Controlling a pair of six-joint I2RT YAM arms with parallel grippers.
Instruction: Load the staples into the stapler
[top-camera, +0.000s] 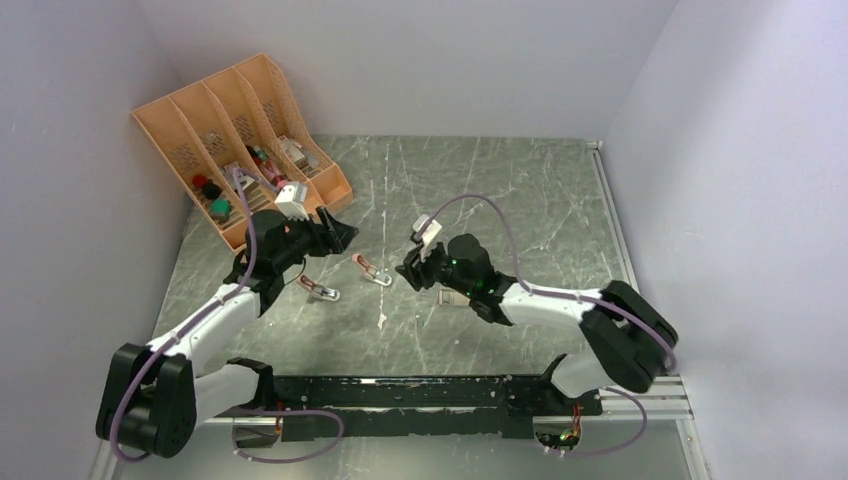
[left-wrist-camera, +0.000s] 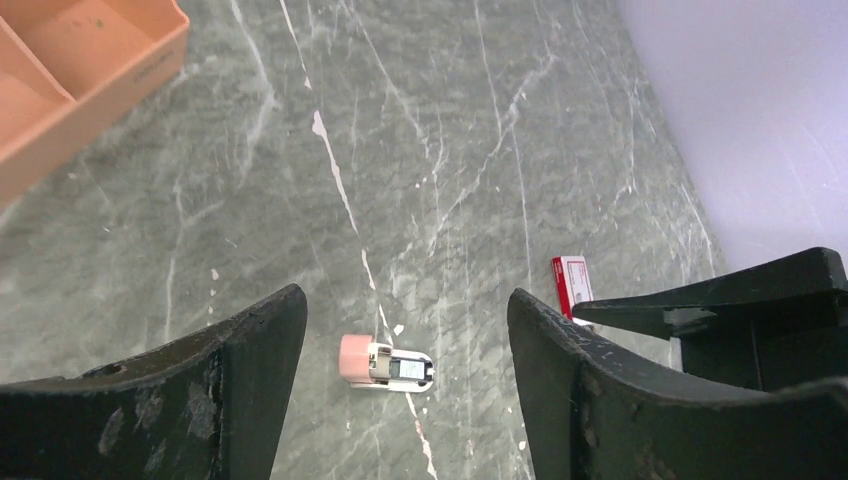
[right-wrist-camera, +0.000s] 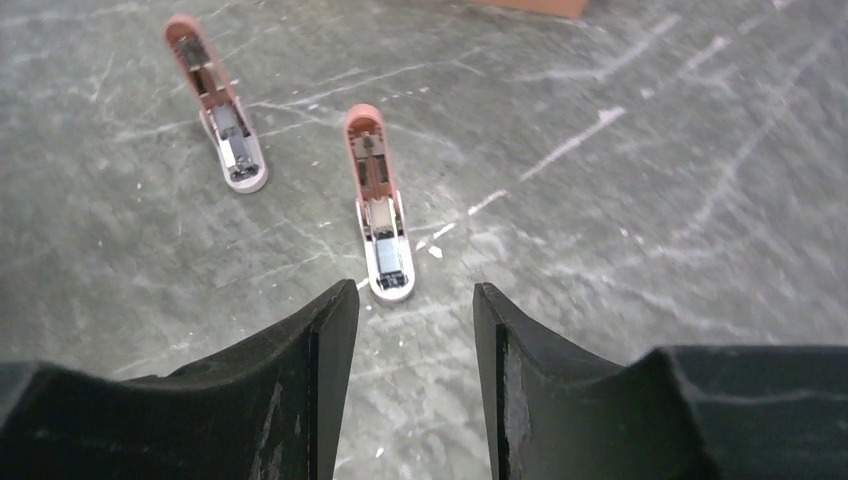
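Two staplers with pink tops swung up and white bases lie on the table. The middle stapler shows a silvery strip in its base; the left stapler lies apart from it. I cannot tell how the strip is seated. My right gripper is partly open, just right of the middle stapler, with nothing between its fingers. Open and empty, my left gripper hovers up and left of that stapler. A small red-and-white box lies partly behind a dark gripper part in the left wrist view.
An orange plastic divided organizer holding assorted items stands at the back left, close behind the left arm. The back and right of the marble-patterned table are otherwise clear. Walls rise around the workspace.
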